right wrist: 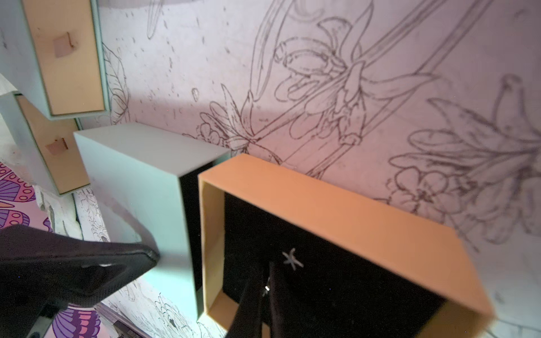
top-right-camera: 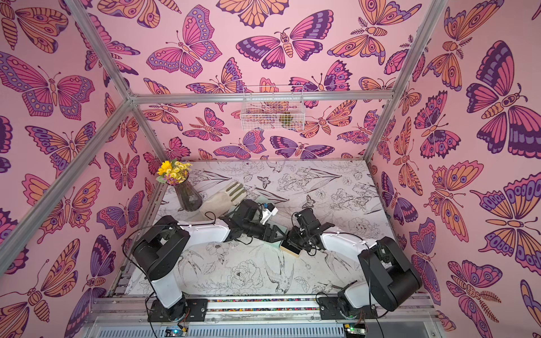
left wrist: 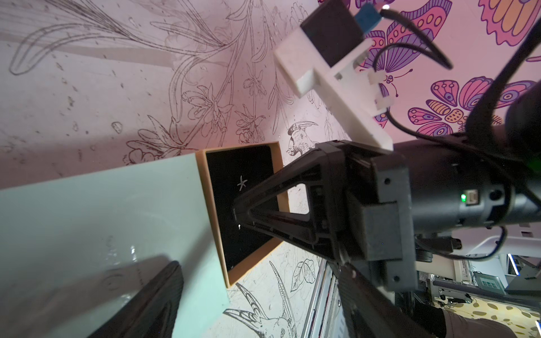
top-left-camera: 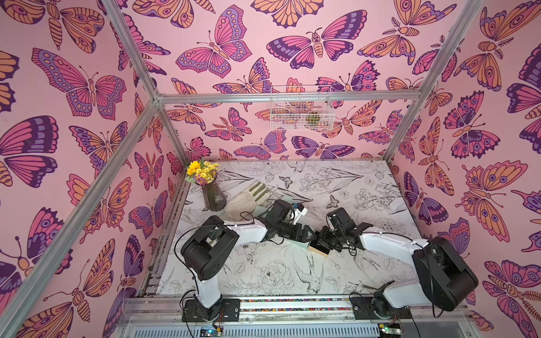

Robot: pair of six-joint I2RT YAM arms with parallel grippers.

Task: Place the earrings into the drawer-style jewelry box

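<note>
The mint jewelry box (left wrist: 112, 219) has its tan drawer (right wrist: 349, 197) pulled out, with black lining inside. One silver starfish earring (right wrist: 292, 258) lies on that lining. My right gripper reaches into the drawer with its fingers together. A small silvery glint, seemingly the other earring (right wrist: 267, 288), shows between its fingertips; most of it is hidden. In the left wrist view the right fingers (left wrist: 265, 198) point at the lining, close to the starfish. My left gripper (top-left-camera: 304, 232) stands open by the box, one finger (right wrist: 132, 256) showing beside the mint casing.
Two more mint boxes with closed tan drawers (right wrist: 67, 56) (right wrist: 56, 146) stand beyond the open one. A vase of flowers (top-left-camera: 213, 194) and a glove (top-left-camera: 248, 201) lie farther back left. The table's right side is clear.
</note>
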